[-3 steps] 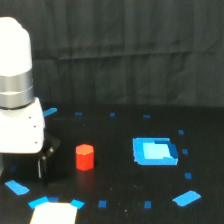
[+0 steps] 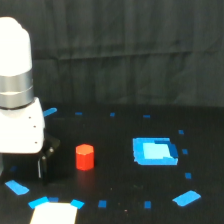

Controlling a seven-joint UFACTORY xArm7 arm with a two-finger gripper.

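Observation:
A white robot arm (image 2: 15, 75) stands at the left of the camera view, and its dark gripper (image 2: 43, 168) hangs low over the black table. The gripper's fingers blend into the dark background, so their spacing is unclear. To the right of the gripper and apart from it, a red block (image 2: 85, 157) rests on the table. Farther right lies a blue square tray (image 2: 138, 152) with a pale patch inside. At the bottom left edge, a cream-coloured object (image 2: 54, 214) is partly cut off by the frame.
Small blue marks lie scattered over the table, including a larger blue strip (image 2: 186, 198) at the lower right and another blue strip (image 2: 16, 187) below the arm. Bare table separates the red block from the tray. A dark curtain (image 2: 130, 50) hangs behind.

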